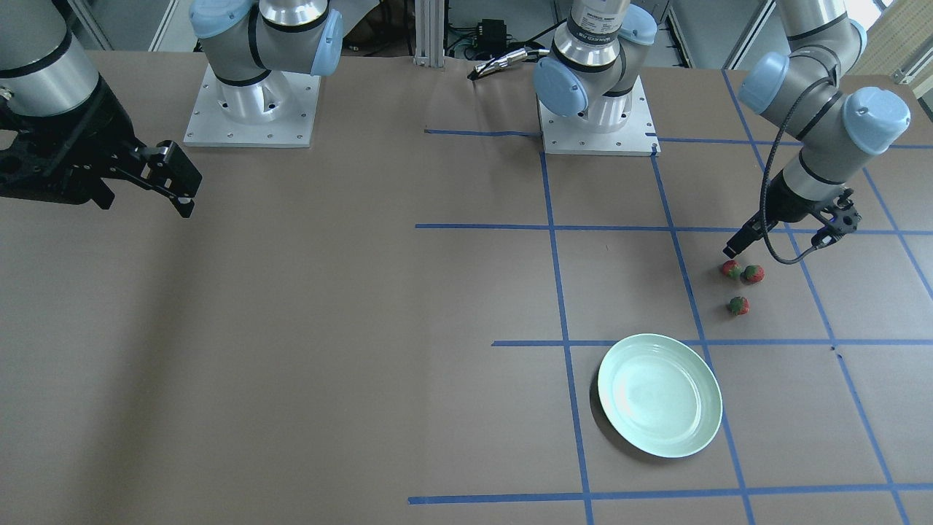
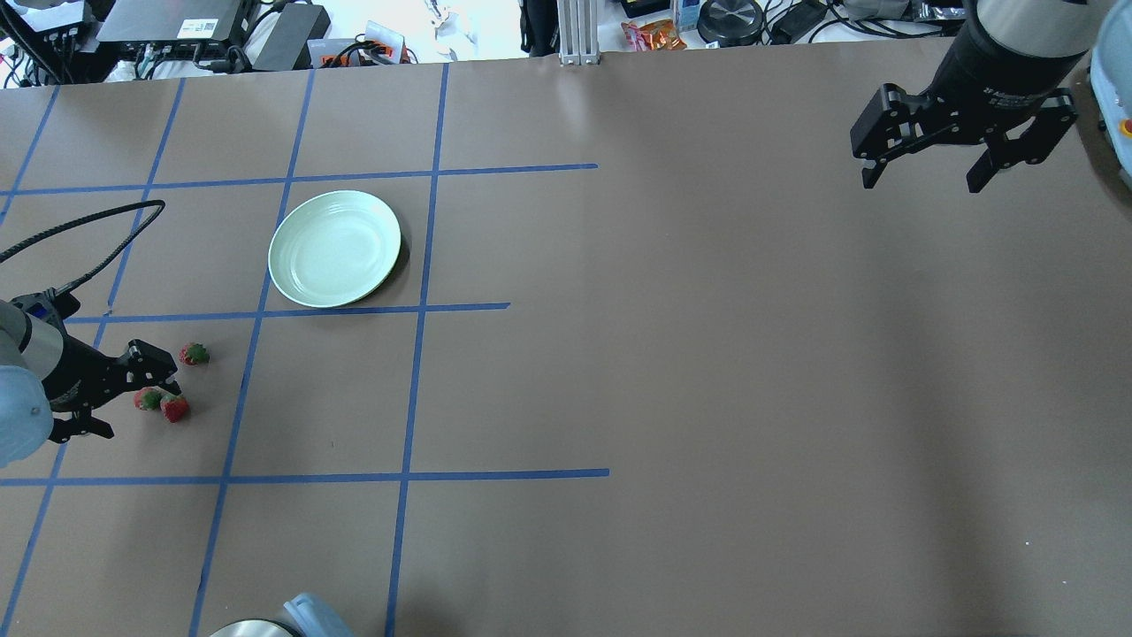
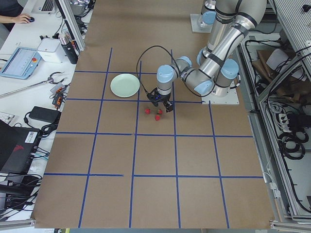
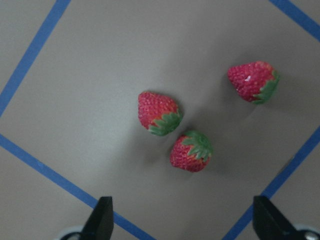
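Three strawberries lie close together on the taped table: one (image 4: 157,112), a second (image 4: 190,154), a third (image 4: 250,80). My gripper hangs low just above them, its two black fingers wide apart at the bottom of the wrist view, nothing between them but table below. In the top view the gripper (image 2: 138,400) is beside the cluster at the left. A pale green plate (image 1: 660,394) lies empty nearer the front camera than the strawberries.
Another black gripper (image 1: 149,175) hangs at the left of the front view. Further arm bases (image 1: 599,140) stand along the back edge. The middle of the table (image 2: 690,372) is bare.
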